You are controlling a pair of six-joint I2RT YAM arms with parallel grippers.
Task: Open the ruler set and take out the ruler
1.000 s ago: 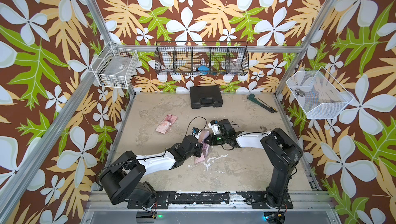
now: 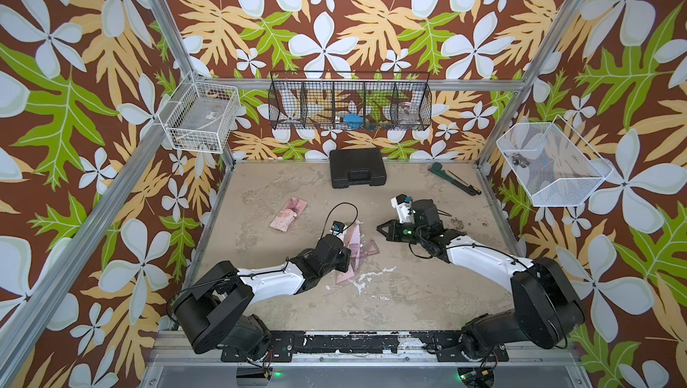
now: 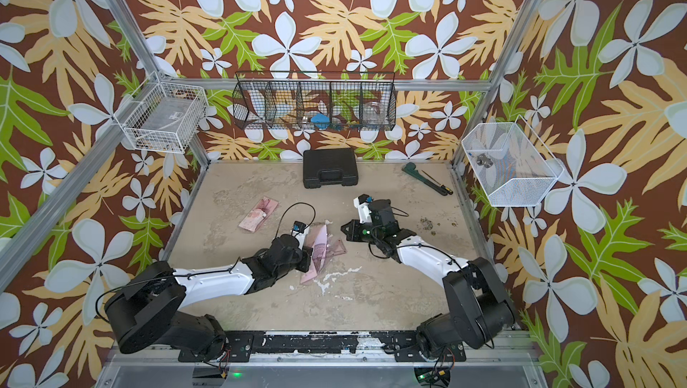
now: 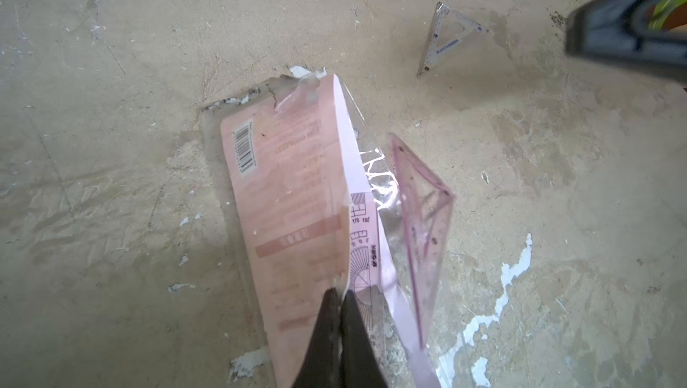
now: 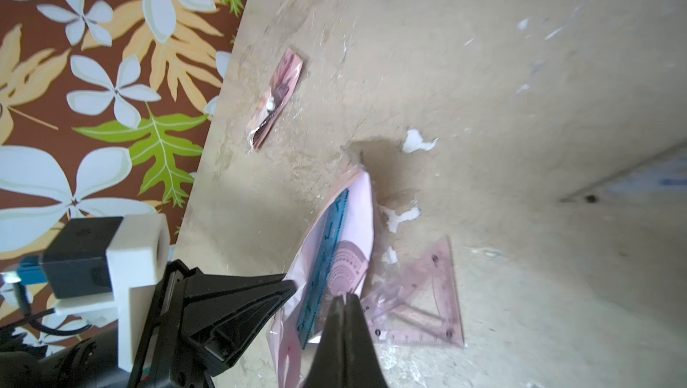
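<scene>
The pink ruler packet (image 4: pixel 286 195) stands partly spread on the table, with its mouth open. My left gripper is shut on one edge of its card. Inside the packet, a blue ruler (image 5: pixel 325 259) and a protractor (image 5: pixel 348 266) show in the right wrist view. A pinkish set square (image 5: pixel 449 295) sticks out at its side. A small clear set square (image 4: pixel 449 39) lies apart on the table. My right gripper is shut, held off to the right of the packet in the top views, with nothing visible between its fingers.
A second pink packet (image 2: pixel 288 214) lies at the left. The black case (image 2: pixel 357 167) rests at the back, and a green-handled tool (image 2: pixel 454 177) at the back right. Wire baskets hang on the walls. The front right of the table is clear.
My right gripper has moved right, away from the packet, after being close against it. The pinkish set square now shows beside the packet. My left arm is still.
</scene>
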